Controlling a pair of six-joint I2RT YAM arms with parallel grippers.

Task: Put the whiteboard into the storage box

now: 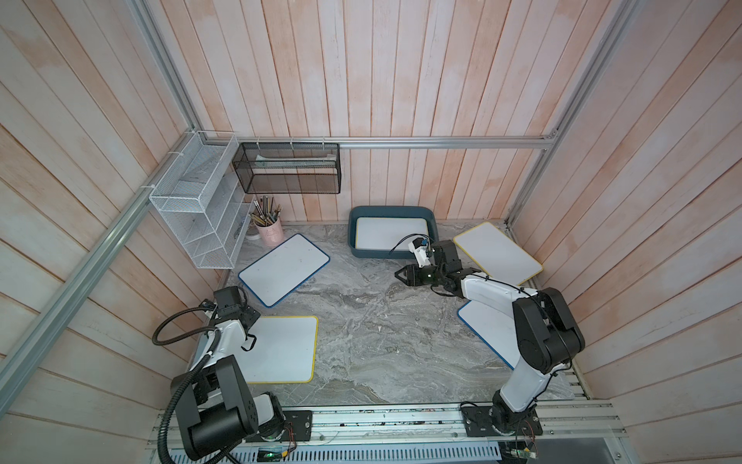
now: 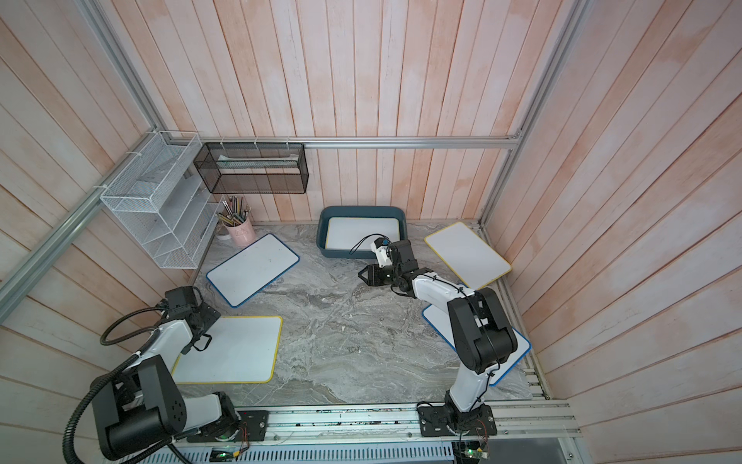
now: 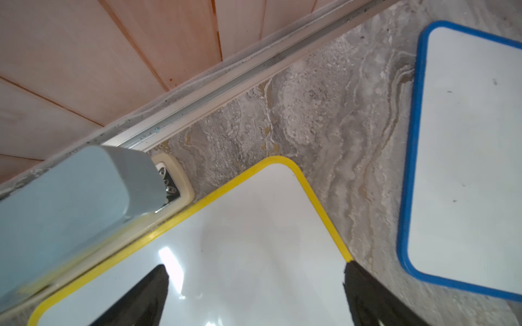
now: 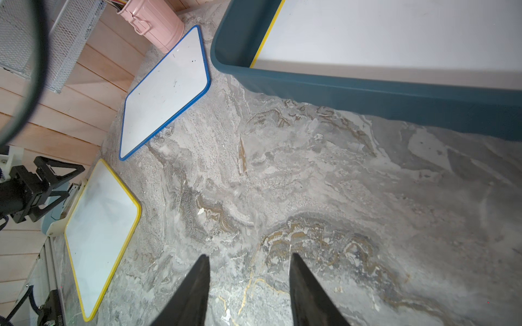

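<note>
A teal storage box [image 1: 390, 253] at the back middle holds a yellow-edged whiteboard [image 1: 382, 232]. A blue-edged whiteboard [image 1: 283, 269] lies back left, a yellow-edged one [image 1: 286, 348] front left. At the right lie another yellow-edged board [image 2: 467, 251] and a blue-edged one [image 1: 483, 328], partly hidden by the arm. My left gripper is open over the front-left yellow board's left part, nothing between its fingers. My right gripper stands open over bare table in front of the box, holding nothing.
A pink cup of brushes [image 1: 269, 230], white mesh shelves [image 1: 193, 201] and a hanging black wire basket [image 1: 286, 178] are at the back left. A grey-blue object [image 3: 70, 212] lies along the left edge. The middle of the table is clear.
</note>
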